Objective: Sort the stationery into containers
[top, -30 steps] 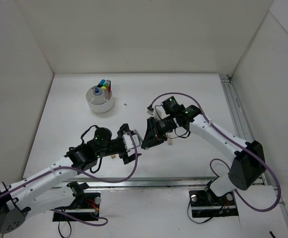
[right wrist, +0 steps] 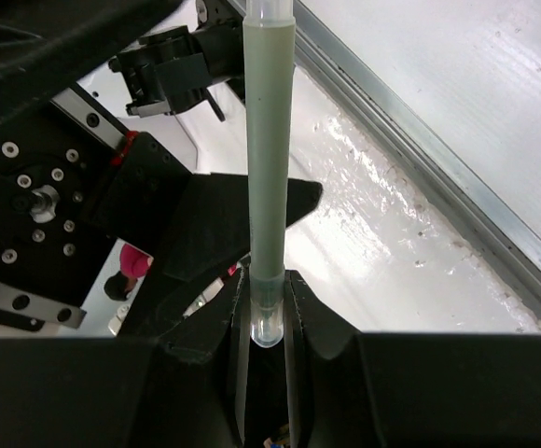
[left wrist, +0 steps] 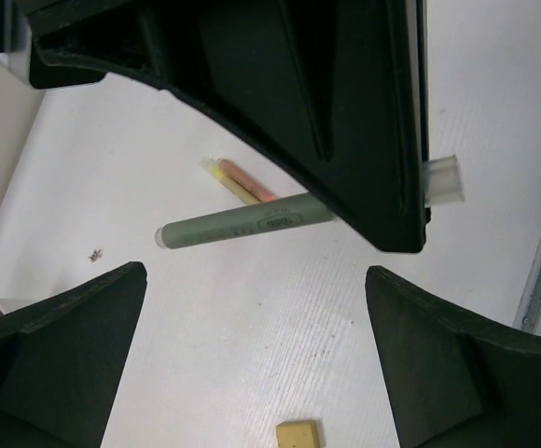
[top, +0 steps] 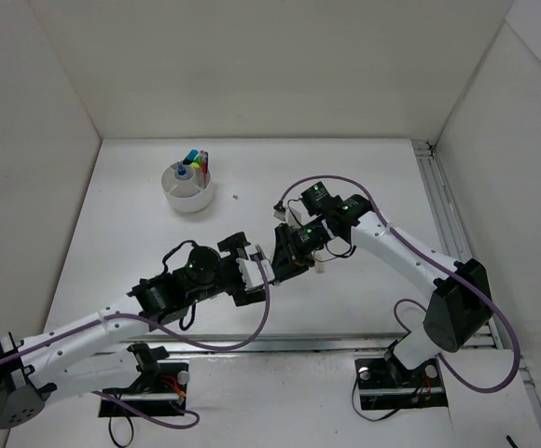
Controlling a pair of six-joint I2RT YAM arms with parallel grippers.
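A grey-green marker point(right wrist: 269, 159) with a clear end stands upright in the right wrist view, its lower end held between the fingertips of my right gripper. The left wrist view shows this marker point(left wrist: 238, 220) just beyond the open fingertips of my left gripper, partly hidden behind black gripper parts. The two grippers meet at the middle of the table. A pink pen point(left wrist: 247, 179) and a yellowish one point(left wrist: 228, 182) lie on the table. A small tan block point(left wrist: 297, 433) lies lower in the left wrist view. A white container point(top: 186, 200) holds coloured pens at the back left.
Pale walls point(top: 280, 65) enclose the table at back and sides. A metal rail point(top: 275, 344) runs along the front edge. The back middle and back right of the table point(top: 326, 163) are mostly clear.
My left gripper has shifted slightly at the table's middle, beside my right gripper. The right arm has moved slightly since about a second ago. The pen container is unchanged.
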